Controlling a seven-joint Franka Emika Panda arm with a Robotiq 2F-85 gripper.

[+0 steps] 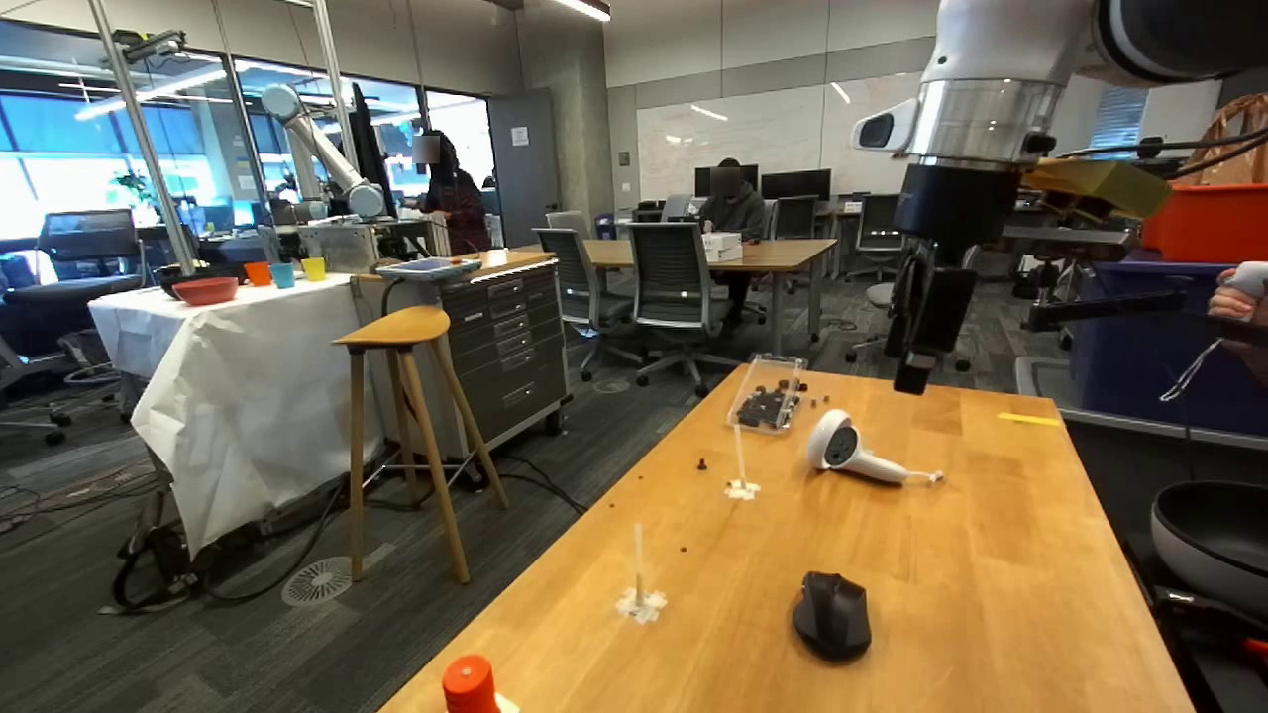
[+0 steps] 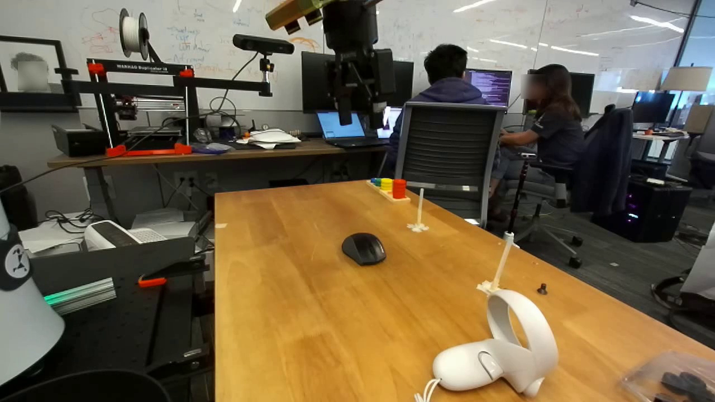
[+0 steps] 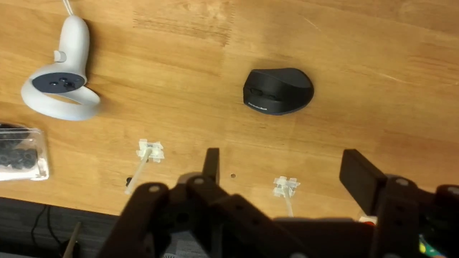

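My gripper is open above the table, its two black fingers wide apart with nothing between them. In exterior view 1 the gripper hangs well clear of the wood. A black computer mouse lies on the table, beyond the fingertips in the wrist view. Off to the left there, a white VR controller with a ring rests on its side. Two thin pale sticks stand taped to the table: one stick left of the fingers, the other stick seen between them.
A clear plastic box of small black parts stands at the table's far end. A stacking toy with coloured pieces sits by the opposite end. A small dark screw lies near the edge. Much of the table's middle is bare.
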